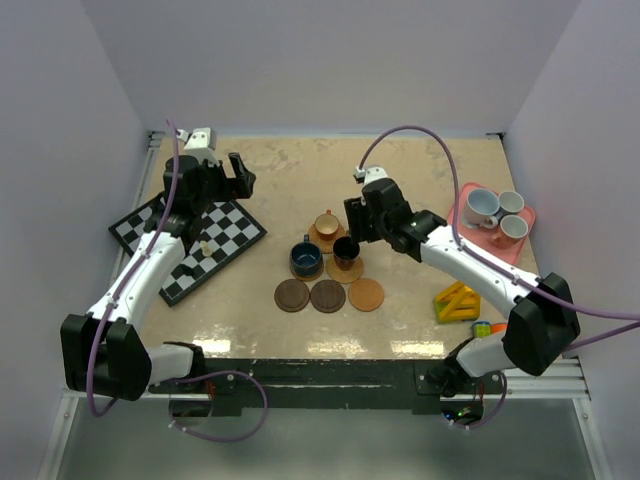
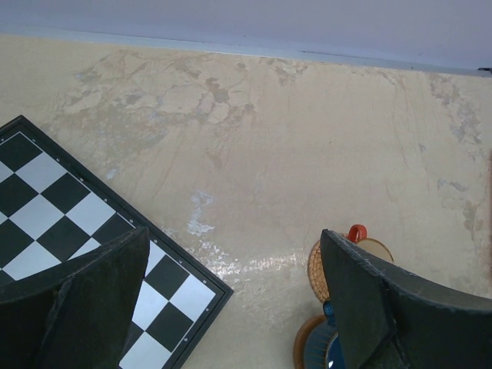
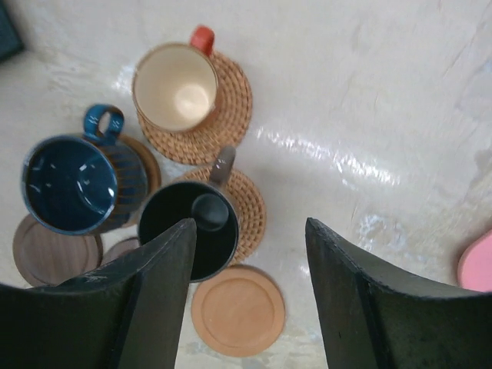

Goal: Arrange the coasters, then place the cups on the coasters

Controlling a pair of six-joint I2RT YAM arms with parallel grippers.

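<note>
A dark cup (image 1: 346,251) stands upright on a woven coaster (image 1: 346,273); in the right wrist view the cup (image 3: 192,231) covers much of that coaster (image 3: 252,207). Left of it, a blue cup (image 1: 306,258) rests on a brown coaster, and a cream cup with a red handle (image 3: 175,87) sits on another woven coaster (image 3: 233,100) behind. My right gripper is open above and just behind the dark cup, nothing between its fingers. Over the chessboard's right side hangs my left gripper, open and empty.
Several flat coasters lie in front, two dark brown ones (image 1: 291,295) and a tan one (image 1: 366,294) among them. A chessboard (image 1: 232,237) occupies the left. At right are a pink tray (image 1: 468,240) holding cups and a yellow object (image 1: 457,304). The back middle is clear.
</note>
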